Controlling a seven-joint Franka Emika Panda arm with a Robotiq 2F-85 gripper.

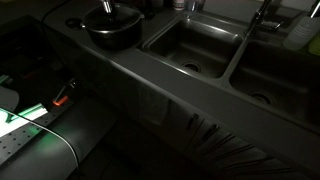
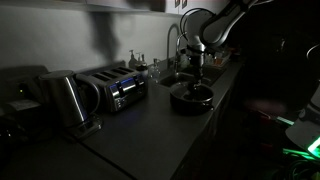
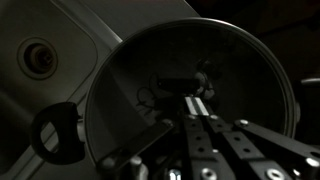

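Note:
A dark round pot (image 1: 113,30) stands on the counter, left of the sink. Its dark round top (image 3: 130,85) fills most of the wrist view, bounded by a pale rim, with a loop handle (image 3: 62,140) on the left. Directly over the pot, my gripper points down, its pale fingertips close together with a narrow gap. The dimness hides whether anything sits between them. In exterior view 2, the arm reaches from the right down to the pot (image 2: 192,100).
The double sink (image 1: 195,48) adjoins the pot's spot. A toaster (image 2: 118,88) and a metal kettle (image 2: 72,100) stand along the wall. Bare counter (image 2: 150,130) lies in front of them. The room is very dark.

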